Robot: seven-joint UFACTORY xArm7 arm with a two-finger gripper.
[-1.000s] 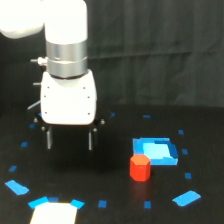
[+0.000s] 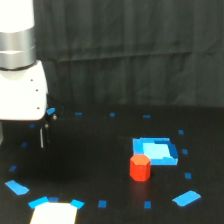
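A red block with a six-sided top stands on the black table, right of the middle, just in front of a blue square tray. The tray has a pale inner floor. At the far left, my gripper hangs pointing down, partly cut off by the picture's edge. One of its thin fingers shows clearly; the other is at the very edge of view. The fingers look wide apart, with nothing visible between them. Red block and tray are both well away from the gripper.
A cream-coloured square lies at the bottom left, with blue tape by it. More tape lies at the right front, and small blue marks dot the table. The middle of the table is clear.
The arm and gripper have moved left, partly out of the picture. Red block, tray and cream square stay where they were.
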